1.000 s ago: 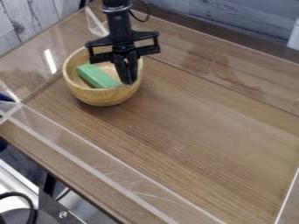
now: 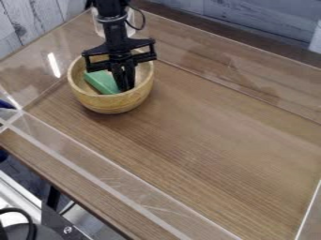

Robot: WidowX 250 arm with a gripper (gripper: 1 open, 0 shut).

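A wooden bowl [image 2: 111,97] stands on the wooden table at the upper left, with a green block [image 2: 101,82] inside it. The black gripper [image 2: 122,67] reaches down from the top into the bowl, over the block. Its fingers are partly hidden among the dark parts; I cannot make out anything held between them.
The wooden table [image 2: 220,159] is clear to the right and in front. A clear object stands behind the arm at the top. Black cables lie at the lower left edge.
The gripper has moved left and lower into the bowl, over the green block. The bowl stays about where it was.
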